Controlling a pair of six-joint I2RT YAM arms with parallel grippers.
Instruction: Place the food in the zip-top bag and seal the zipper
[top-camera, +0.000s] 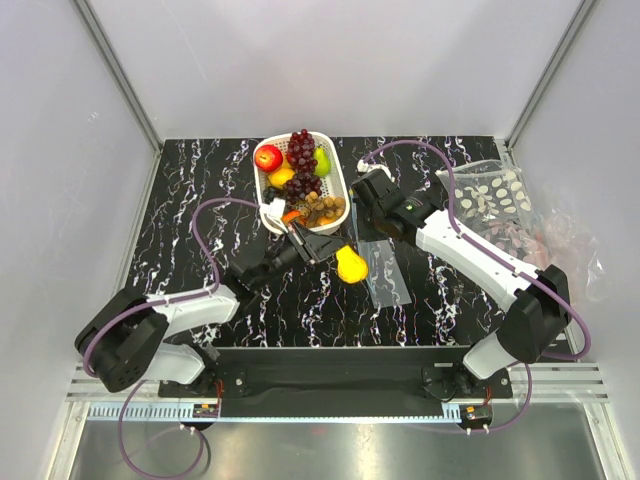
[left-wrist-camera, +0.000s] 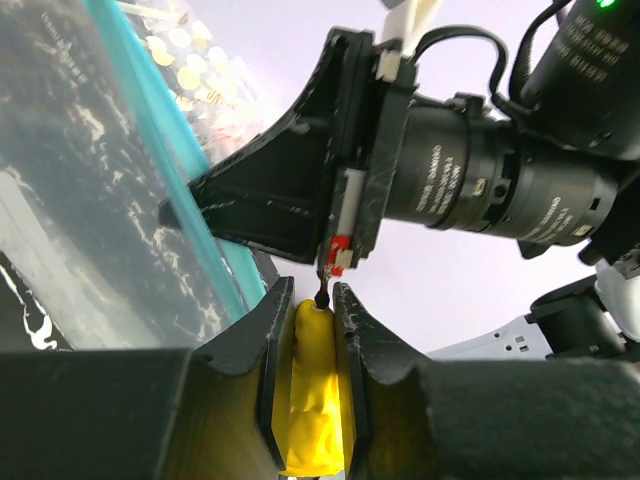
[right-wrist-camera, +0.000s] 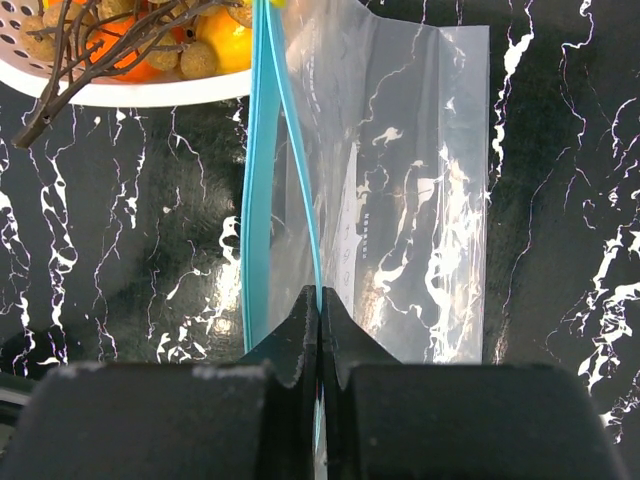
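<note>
A yellow pear-shaped fruit (top-camera: 351, 266) is gripped by my left gripper (top-camera: 333, 246), and its narrow end with a dark stem shows between the fingers in the left wrist view, where the fruit (left-wrist-camera: 316, 390) points toward the other arm. It hangs beside the zip top bag (top-camera: 388, 275), near the blue-edged opening. My right gripper is shut on one blue lip of the clear bag (right-wrist-camera: 420, 200). The two lips stand slightly apart. In the left wrist view, the upright bag (left-wrist-camera: 75, 190) is left of the fruit. No food is visible inside it.
A white basket (top-camera: 344, 180) holding several fruits, grapes and nuts stands at the back, against the bag's far end. At the right lie clear bags with pale round slices (top-camera: 490, 195). Bare marble-patterned table (top-camera: 300, 310) spreads in front.
</note>
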